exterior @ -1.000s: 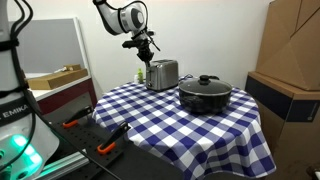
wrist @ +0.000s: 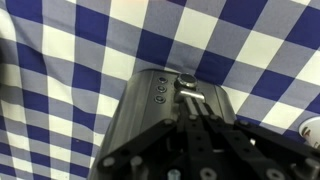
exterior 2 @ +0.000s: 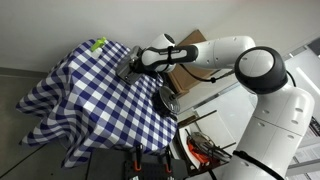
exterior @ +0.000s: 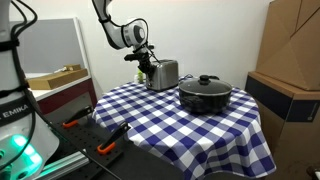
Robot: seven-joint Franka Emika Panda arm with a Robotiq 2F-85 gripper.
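A silver toaster stands towards the back of the checkered table. From above in the wrist view, its end panel shows a dark knob and a column of small buttons. My gripper is shut right at this end, its tips beside the knob and over the toaster's edge. Nothing can be made out between the fingers; whether they touch the toaster is unclear. The second exterior view has the arm reaching over from the right to the toaster, partly covering it.
A black lidded pot stands to the right of the toaster in the first exterior view. A small yellow-green item lies near the table's far edge. Much of the checkered cloth in front is bare.
The arm has come down and slightly forward, bringing my gripper lower at the toaster's end. Toaster and pot stay where they were.
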